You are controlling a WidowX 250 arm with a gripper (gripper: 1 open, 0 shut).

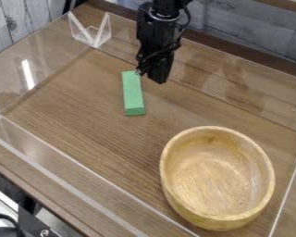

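A green rectangular block (pixel 132 93) lies on the wooden table, left of centre. Above it, toward the back, the black gripper (pixel 150 69) hangs from the arm, apart from the block. Its fingers are small and dark in this view, and how far apart they stand is hard to make out.
A large yellow bowl (pixel 217 208) fills the lower right of the table. A clear plastic piece sits at the back left corner. The middle and left of the table are open.
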